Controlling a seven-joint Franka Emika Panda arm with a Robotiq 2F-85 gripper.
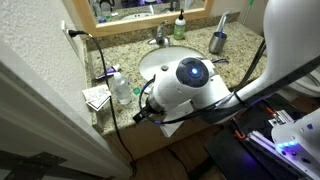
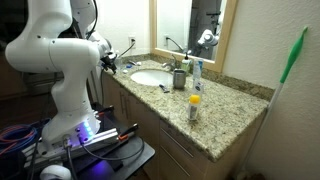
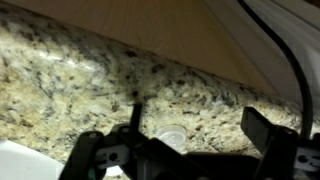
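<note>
My gripper stands open over the granite counter in the wrist view, its two dark fingers wide apart. A small round whitish item lies within the gap as seen from above; what it is cannot be made out. In exterior view 1 the gripper is at the counter's front edge, just right of a clear bottle. Some white papers lie left of that bottle. From exterior view 2 the gripper appears small at the far end of the counter.
An oval white sink is behind the arm, with a metal utensil cup at its right. A black cable runs past the gripper's right side. On the near counter stands a yellow-capped bottle, with clear granite around it.
</note>
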